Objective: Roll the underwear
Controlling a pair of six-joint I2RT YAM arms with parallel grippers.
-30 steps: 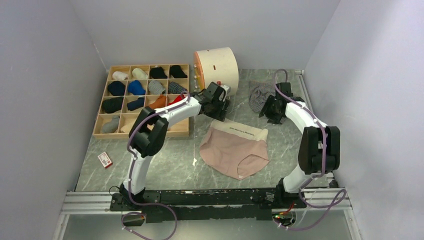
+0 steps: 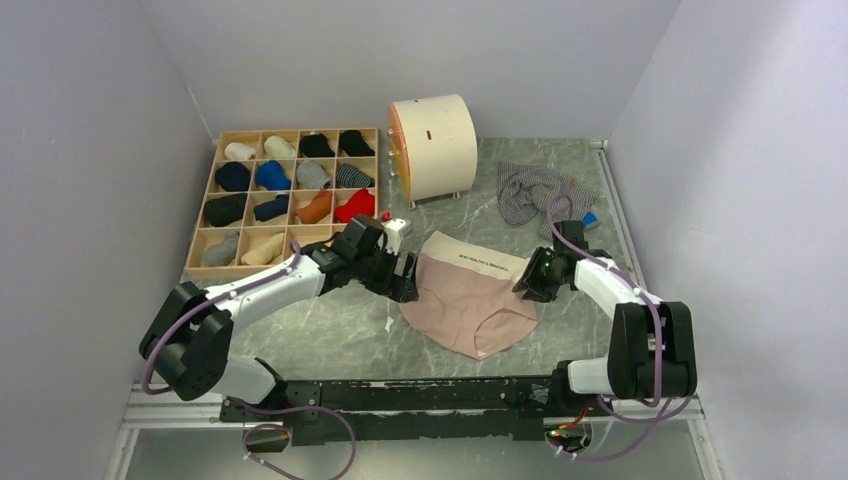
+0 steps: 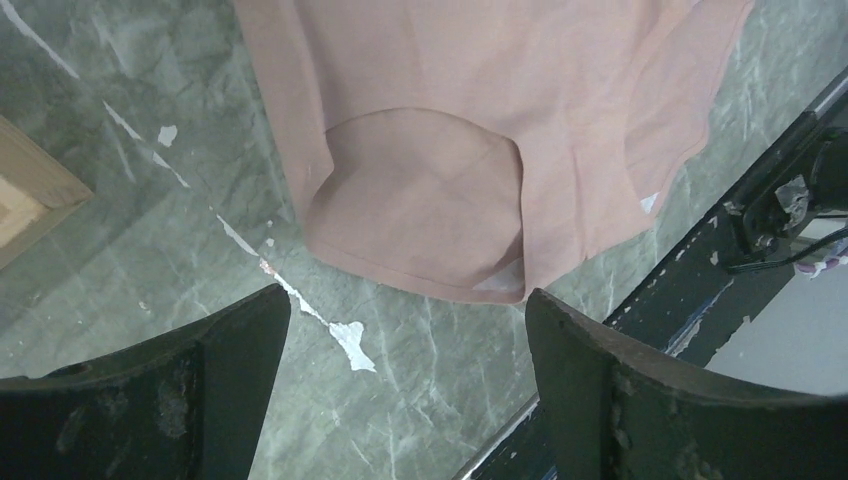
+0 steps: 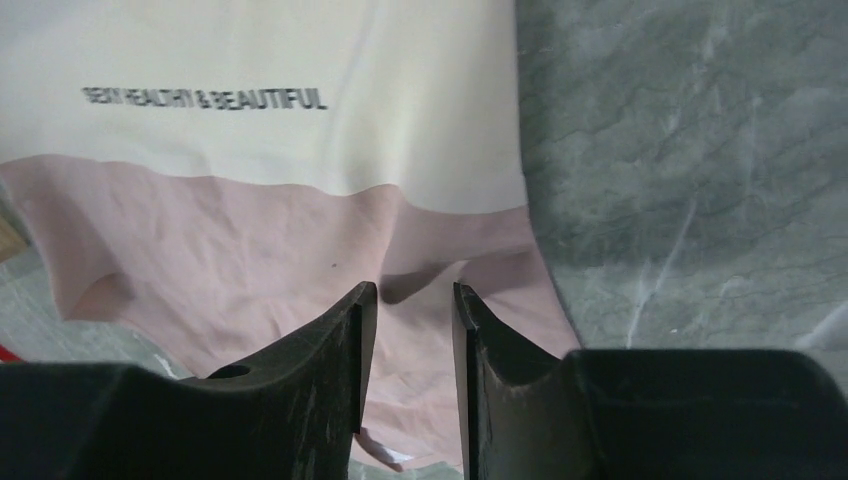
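Pink underwear (image 2: 468, 300) with a cream waistband printed in dark letters lies spread on the marble-look table, creased along its sides. My left gripper (image 2: 402, 278) is open over its left edge; in the left wrist view the pink cloth (image 3: 420, 200) lies beyond the wide-set fingers. My right gripper (image 2: 532, 285) is low at the right edge near the waistband, part open; in the right wrist view its fingertips (image 4: 365, 300) are over a fold in the pink fabric just below the band.
A wooden grid box (image 2: 282, 190) of rolled garments is at the back left. A white cylinder (image 2: 440, 145) stands behind the underwear, with a grey striped cloth (image 2: 535, 190) at back right. Bare table (image 2: 330, 330) lies at front left.
Both grippers have moved down the table toward the viewer, onto the sides of the underwear: the left from near the cylinder, the right from over the striped cloth.
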